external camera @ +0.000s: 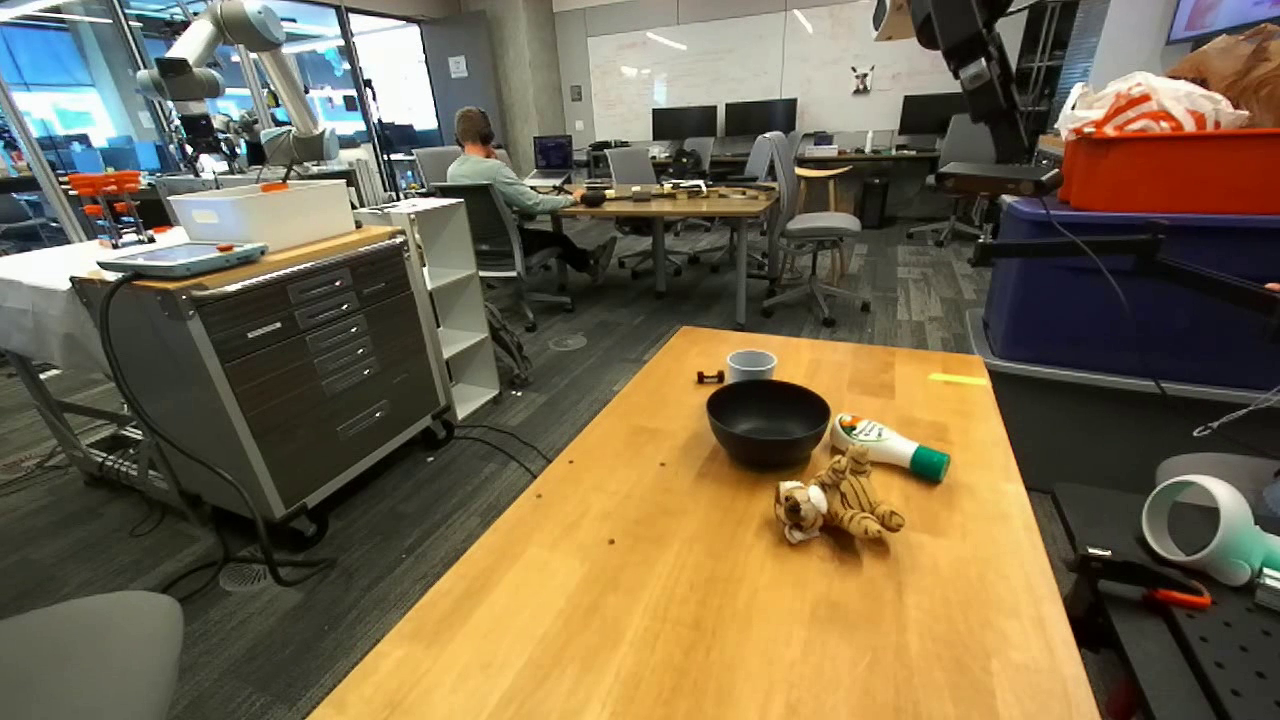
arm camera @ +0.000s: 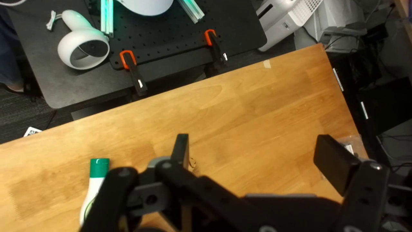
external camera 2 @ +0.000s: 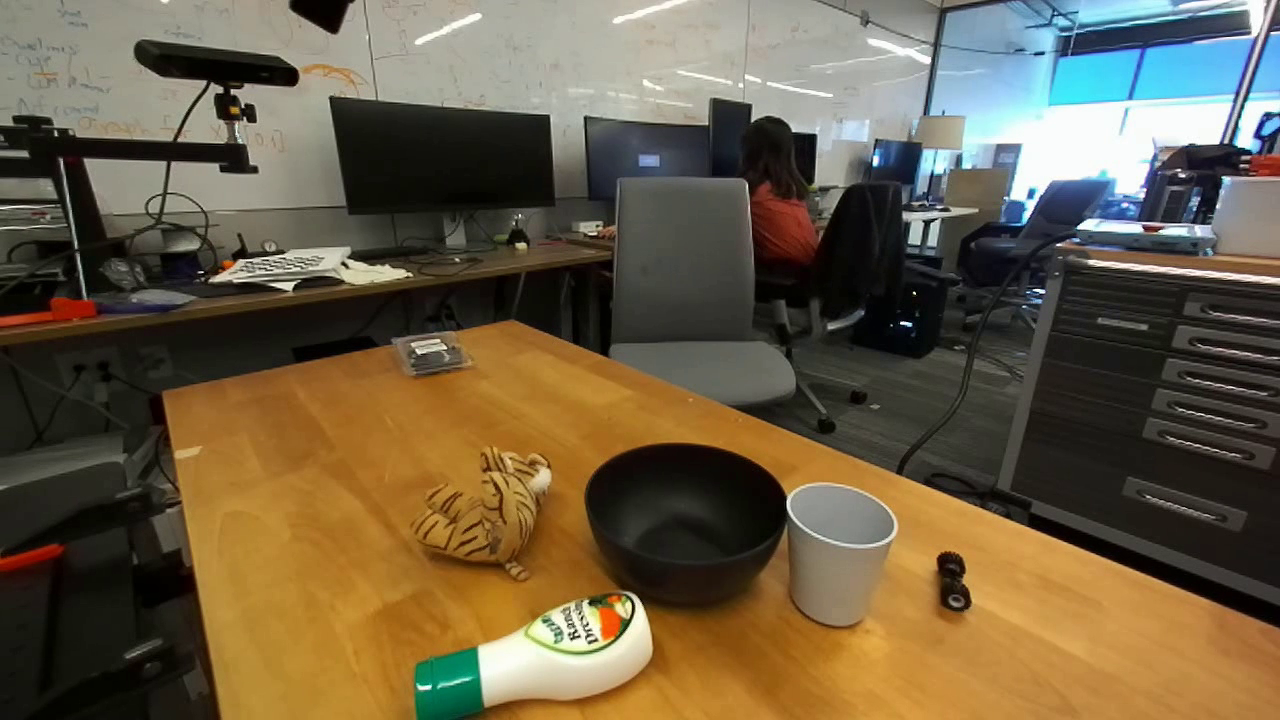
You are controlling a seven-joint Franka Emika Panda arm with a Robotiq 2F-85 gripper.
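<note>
High over the table, my gripper is open, its two black fingers wide apart with bare wood below the gap. In exterior view 1 only part of the arm (external camera: 978,72) shows at the top right. A striped plush tiger (external camera 2: 489,516) lies on the table beside a black bowl (external camera 2: 686,528); in the wrist view the left finger hides nearly all of it. A white dressing bottle with a green cap (external camera 2: 564,654) lies on its side near the bowl. The grey cup (external camera 2: 840,558) stands upright right beside the bowl, and a small black dumbbell-shaped piece (external camera 2: 954,582) lies past it.
A small clear package (external camera 2: 432,353) sits at one table corner. Alongside the table's edge stands a black perforated bench with orange-tipped clamps (arm camera: 133,71) and a white ring-shaped object (arm camera: 83,48). Much of the wooden tabletop (external camera: 672,600) is bare.
</note>
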